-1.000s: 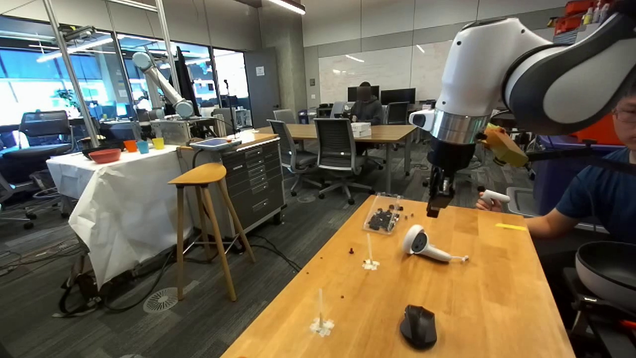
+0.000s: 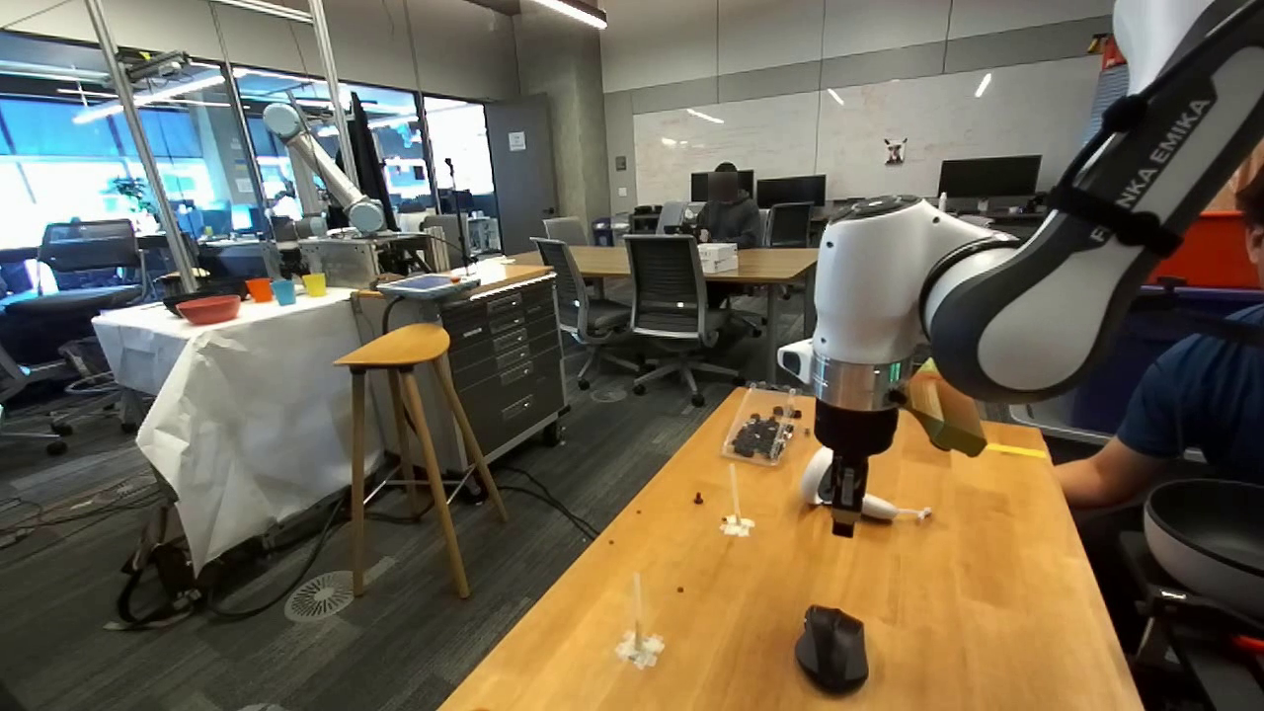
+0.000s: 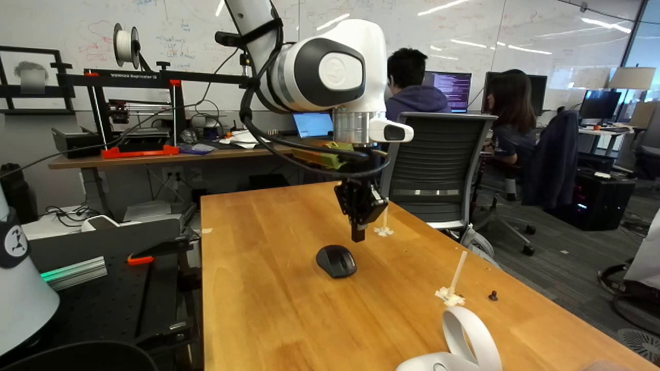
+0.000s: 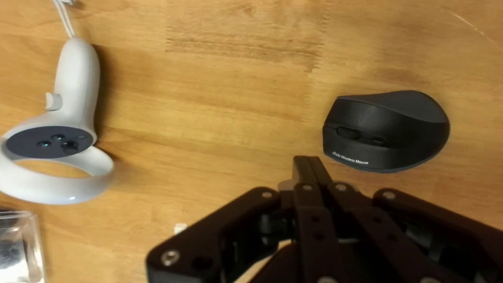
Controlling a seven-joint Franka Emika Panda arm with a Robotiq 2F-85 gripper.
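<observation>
A black wireless mouse [image 4: 386, 132] lies on the wooden table, right of the fingertips in the wrist view. My gripper is shut, its two fingers pressed together with nothing showing between them. It points down above the table, apart from the mouse [image 3: 335, 260] in exterior view 2. In exterior view 1 the gripper [image 2: 843, 527] stands in front of a white hand controller [image 2: 877, 508] and partly covers it. The controller's ring and handle [image 4: 78, 80] show at the left of the wrist view.
Two thin upright sticks, a farther one [image 2: 735, 498] and a nearer one [image 2: 639, 616], are taped near the table's edge. A clear box [image 2: 758, 433] of small dark parts sits at the far end. Bare table surrounds the mouse. A person's arm [image 2: 1102, 468] rests by the table's right side.
The arm has come lower and nearer to the mouse, shifting slightly left in exterior view 1. The gripper now overlaps the white controller there. The mouse has not moved.
</observation>
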